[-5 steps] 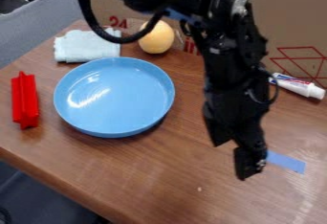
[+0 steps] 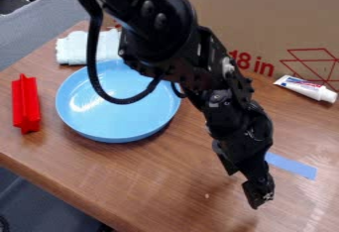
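Observation:
My black arm reaches down from the top of the view over the table. Its gripper (image 2: 244, 176) hangs low over the bare wood at the lower right, right of the blue plate (image 2: 106, 117), with its fingers apart and nothing visible between them. A strip of blue tape (image 2: 291, 167) lies on the table just right of the gripper, partly hidden by it.
A red object (image 2: 26, 103) lies left of the plate. A white cloth (image 2: 77, 50) is behind it. A toothpaste tube (image 2: 307, 87) lies at the right. A cardboard wall (image 2: 279, 23) closes the back. The front of the table is clear.
The upper arm has shifted and now covers the yellow ball seen a second ago behind the plate. The gripper has moved slightly left and down.

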